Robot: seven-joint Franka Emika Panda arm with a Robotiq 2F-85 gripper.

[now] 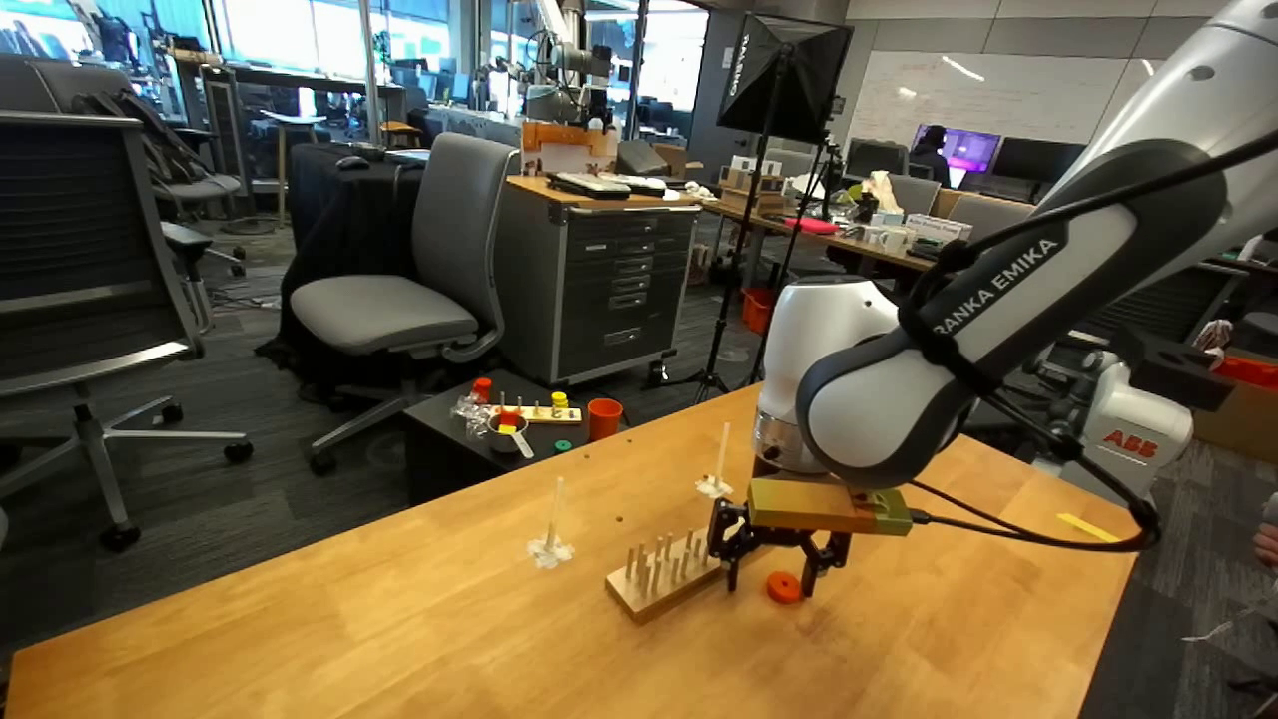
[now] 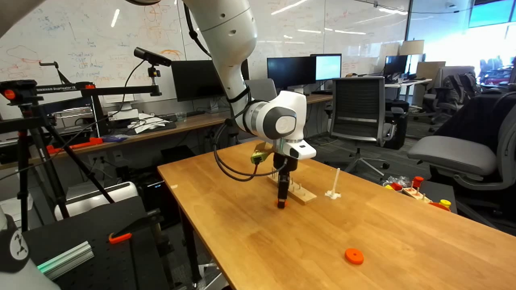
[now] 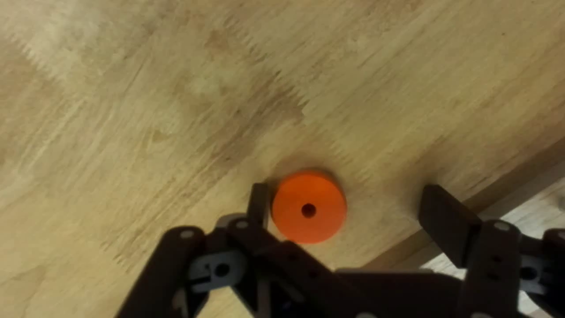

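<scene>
An orange disc (image 3: 312, 229) with a small centre hole lies flat on the wooden table. My gripper is low over it with its fingers apart, one finger on each side. In the wrist view the disc sits close beside the left finger, and a wide gap separates it from the right one. Exterior view 1 also has the disc (image 1: 785, 587) between the fingertips of the lowered gripper (image 1: 770, 587). Exterior view 2 mostly hides it behind a finger.
A wooden peg board (image 1: 647, 599) with several pegs stands right beside the gripper. Two upright rods, one (image 1: 553, 515) left and one (image 1: 722, 455) behind, are fixed to the table. Another orange disc (image 2: 354, 256) lies apart in exterior view 2. Much of the tabletop is clear.
</scene>
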